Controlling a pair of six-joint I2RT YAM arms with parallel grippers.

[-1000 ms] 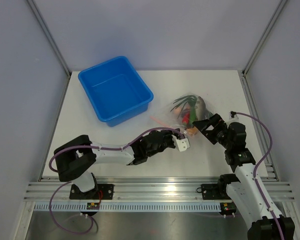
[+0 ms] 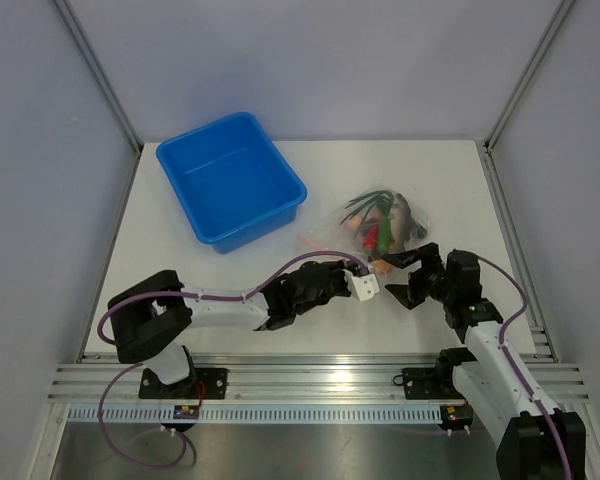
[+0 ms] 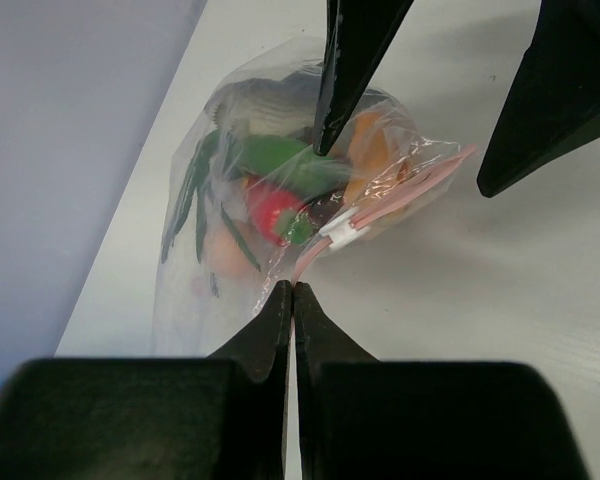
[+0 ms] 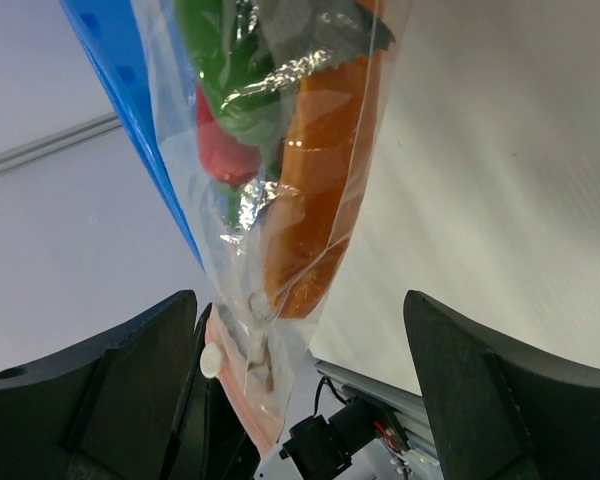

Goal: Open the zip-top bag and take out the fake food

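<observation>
The clear zip top bag (image 2: 378,218) lies on the table, holding fake vegetables: green, red, orange and dark pieces. My left gripper is shut on the pink zipper edge of the bag, whose white slider (image 3: 342,232) shows just beyond the fingertips. My right gripper stands open around the bag's zipper end, beside an orange piece; in the left wrist view its two dark fingers hang over that end, apart.
An empty blue bin (image 2: 230,180) sits at the back left of the white table. Side walls and metal rails border the work area. The table is clear to the bag's right and behind it.
My right gripper has moved left and slightly down toward the zipper end, its fingers now spread around it. The left gripper and bag look unchanged.
</observation>
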